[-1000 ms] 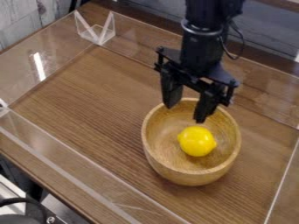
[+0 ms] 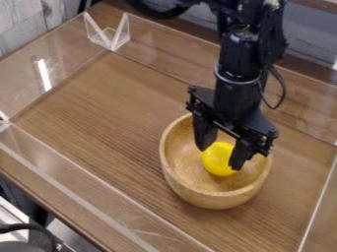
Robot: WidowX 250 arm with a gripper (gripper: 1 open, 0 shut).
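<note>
A black gripper [image 2: 228, 143] hangs over a round tan bowl [image 2: 215, 190], its fingers spread open above a yellow round object [image 2: 220, 160] inside the bowl. The fingers reach down either side at the upper part of the object; contact cannot be told.
The wooden table [image 2: 93, 123] is mostly clear to the left and right of the bowl. A white wire-like holder [image 2: 108, 34] stands at the back left. Dark cables run at the lower left edge.
The gripper has moved down and forward toward the viewer, from behind the yellow object to over it, now partly covering it.
</note>
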